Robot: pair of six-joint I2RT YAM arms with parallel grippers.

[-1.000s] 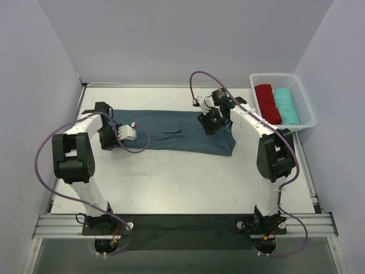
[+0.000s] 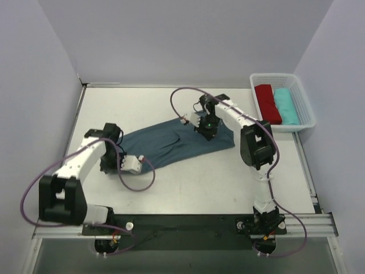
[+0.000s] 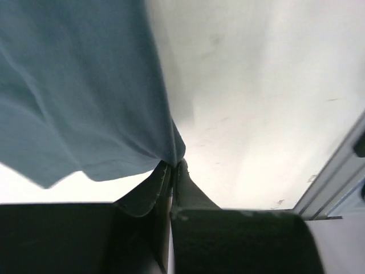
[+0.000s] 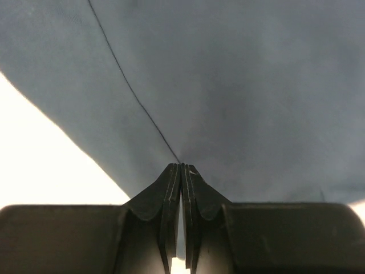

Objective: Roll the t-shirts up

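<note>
A dark blue-grey T-shirt lies folded in a long strip across the table. My left gripper has its fingers close together at the shirt's left end, with the fabric's edge gathered between them. My right gripper is shut on the shirt's right part, its fingertips at a crease in the cloth; how much cloth is pinched is hidden.
A white basket at the back right holds red rolled cloth and turquoise rolled cloth. The front and back of the white table are otherwise clear.
My left gripper has moved toward the front, drawing the shirt's left end with it, so the strip now lies slanted. My right gripper has shifted slightly left and frontward.
</note>
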